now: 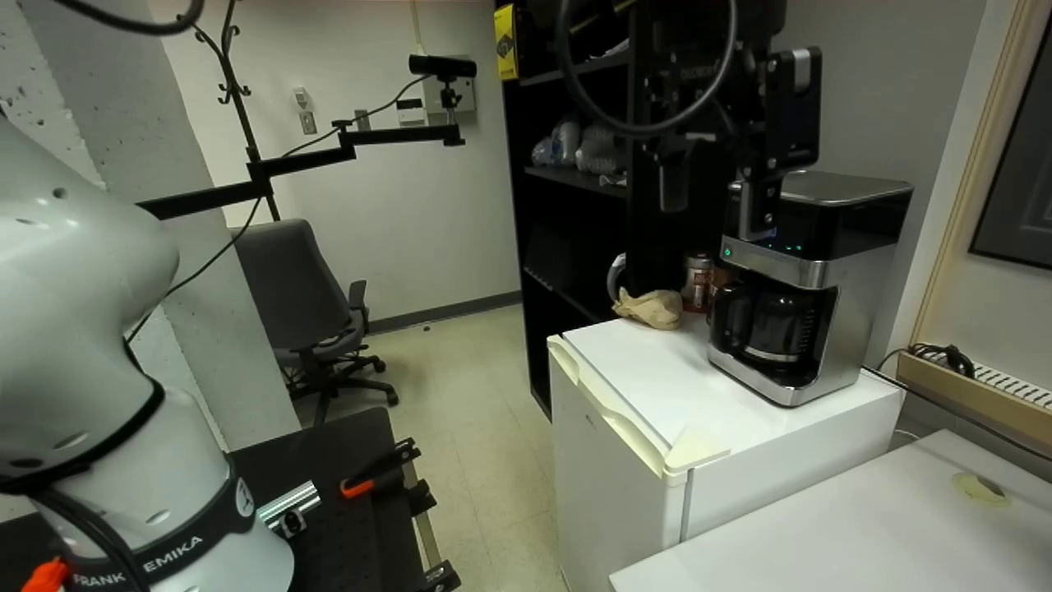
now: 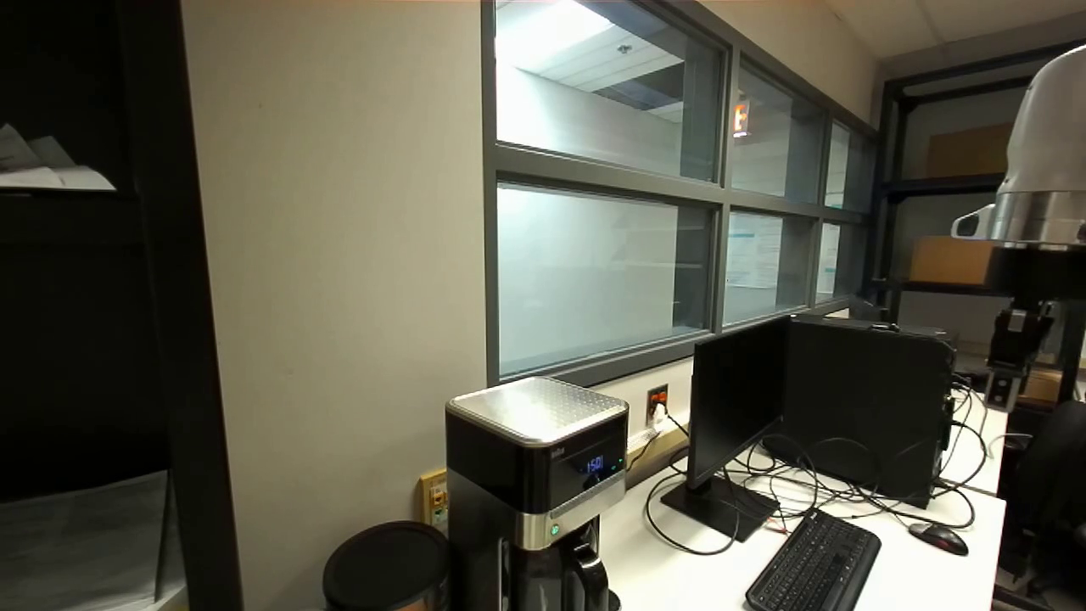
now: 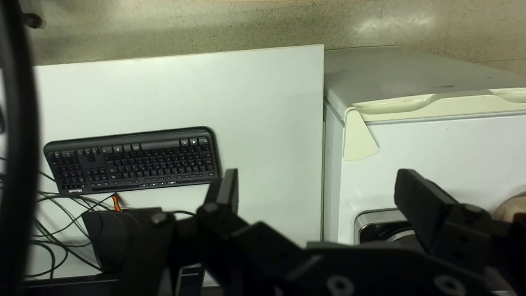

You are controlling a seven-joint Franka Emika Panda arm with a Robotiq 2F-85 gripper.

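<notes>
My gripper is open, its two dark fingers (image 3: 227, 192) spread wide with only the desk and fridge top showing beyond them. In exterior view 1 the gripper (image 1: 715, 212) hangs high, and one finger overlaps the front of the coffee maker (image 1: 865, 286) in the picture. The coffee maker is black and silver and stands upright on the white fridge (image 1: 631, 380). Its dark glass carafe (image 1: 779, 326) sits in its bay. From the second exterior view, the coffee maker (image 2: 540, 412) shows a lit display, with the gripper (image 2: 1003, 392) far off at the right.
Beside the coffee maker are a jar (image 1: 696, 284) and a crumpled tan bag (image 1: 652, 309). A white desk (image 3: 276, 123) adjoins the fridge and carries a keyboard (image 3: 135, 160), a monitor (image 2: 741, 397) and tangled cables. The front part of the fridge top is clear.
</notes>
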